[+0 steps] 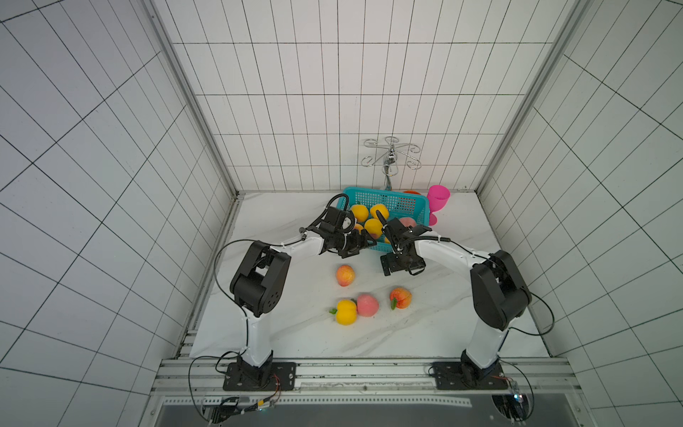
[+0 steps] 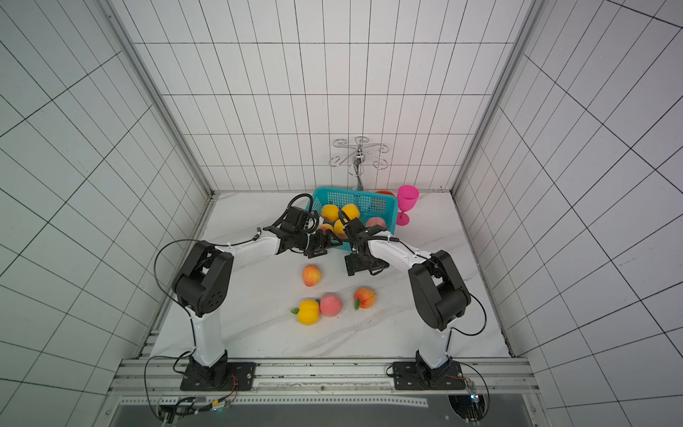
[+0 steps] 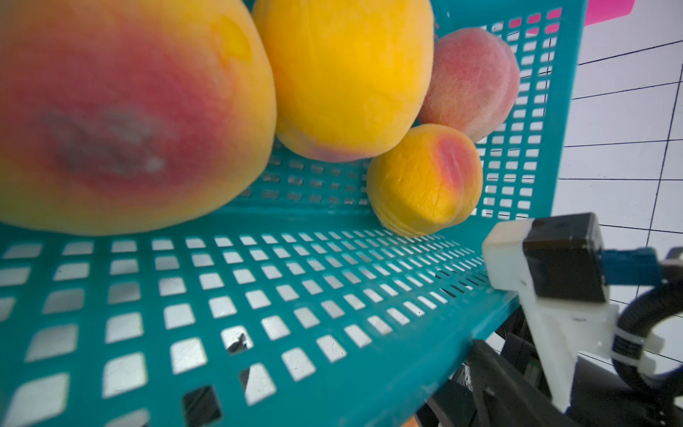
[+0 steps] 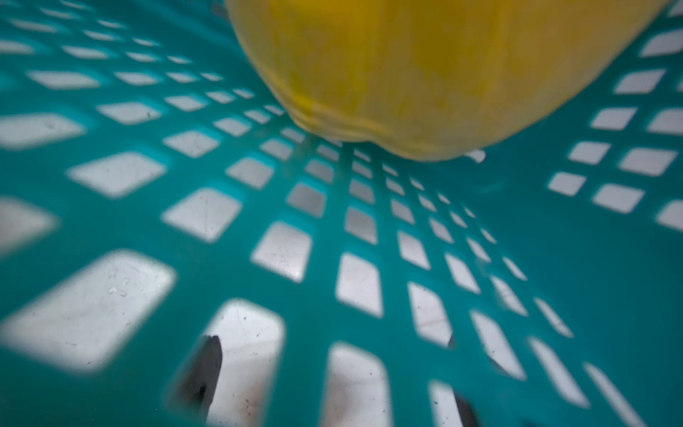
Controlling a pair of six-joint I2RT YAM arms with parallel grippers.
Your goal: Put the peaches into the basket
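The teal basket stands at the back of the table, turned slightly, with several yellow and pink peaches inside. In front of it lie an orange-red peach, a pink peach and a red-orange peach with a green leaf. My left gripper stands open at the basket's front left. Beside the front right part, my right gripper is also open. Its dark fingers show apart through the basket's holes, with no fruit held. The arms hide part of the basket's front wall.
A yellow fruit with a green stem touches the pink peach. Behind and right of the basket stand a pink goblet and a metal stand. Both sides of the table are mostly clear.
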